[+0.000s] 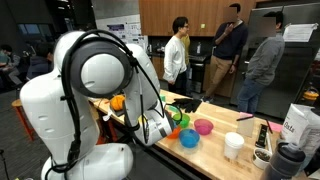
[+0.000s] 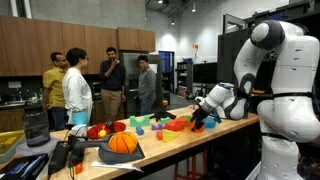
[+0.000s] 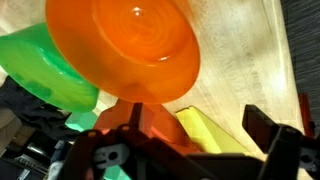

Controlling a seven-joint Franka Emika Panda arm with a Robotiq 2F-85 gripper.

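In the wrist view, my gripper is open, its dark fingers wide apart on either side. Between and beyond them lie a yellow block and a red-orange piece, partly hidden by the left finger. An orange bowl fills the upper part of that view, with a green bowl touching or overlapping it at the left. Exterior view 1 shows the gripper low over the near table edge, close to the blue bowl; its fingertips are hard to make out there.
A pink bowl, a white cup and dark canisters stand farther right. At the other end of the table are an orange ball and a red bowl. Several people stand behind the table.
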